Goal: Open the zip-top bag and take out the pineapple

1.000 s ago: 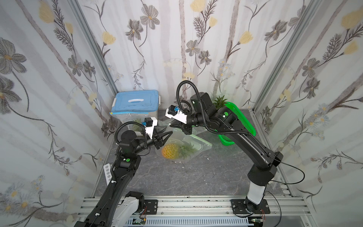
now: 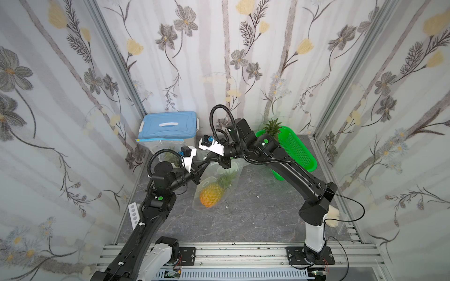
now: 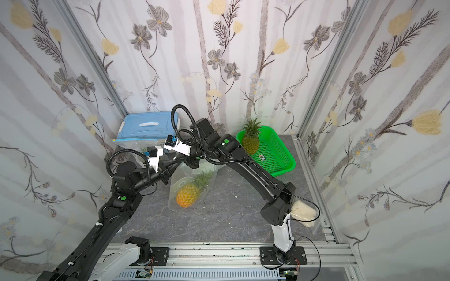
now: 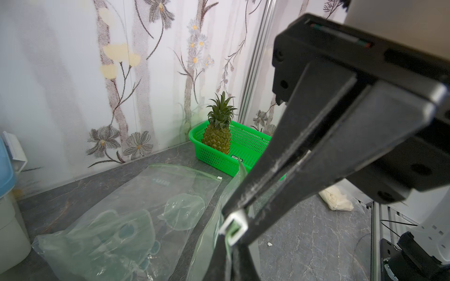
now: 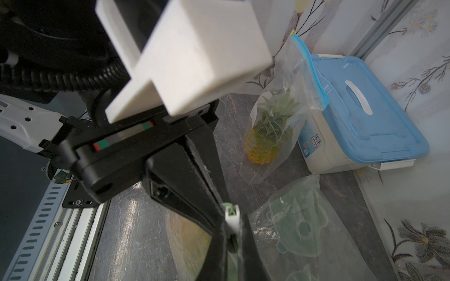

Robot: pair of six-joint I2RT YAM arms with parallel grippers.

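Observation:
A pineapple lies inside a clear zip bag in the middle of the table. The bag's zip end rises to where both fingertips meet. In the left wrist view a small white zip slider sits at those tips, with greenish film hanging below. My left gripper is shut at the bag's edge there. From the opposite side my right gripper is shut at the same spot, right by the slider. How much of the opening is parted is hidden by the arms.
A green basket holding another pineapple stands at the back right. At the back left are a blue-lidded box and a second bagged pineapple. A clear bag with green pieces lies behind the grippers. The front table is clear in the middle, with a crumpled white item at the right.
My right gripper has moved left to meet the left one, and the left fingers have shut. The bag's zip end has swung from the right up toward the grippers, turning the pineapple.

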